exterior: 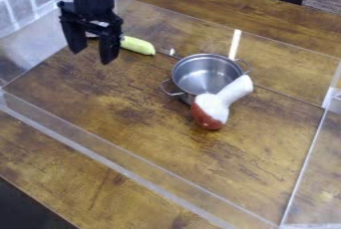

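Note:
My black gripper (92, 46) hangs open at the upper left above the wooden table, with its two fingers apart. Just right of it lies a pale yellow-green elongated object (139, 46), partly behind the arm. A steel pot (201, 70) with side handles stands right of centre. In front of it, touching or leaning at its rim, is a mushroom-shaped object with a white cylindrical stem (233, 91) and a white and reddish-brown rounded cap (209, 113).
Clear plastic walls border the wooden table (134, 153). The front and left middle of the tabletop are free. A small white piece sits near the yellow-green object.

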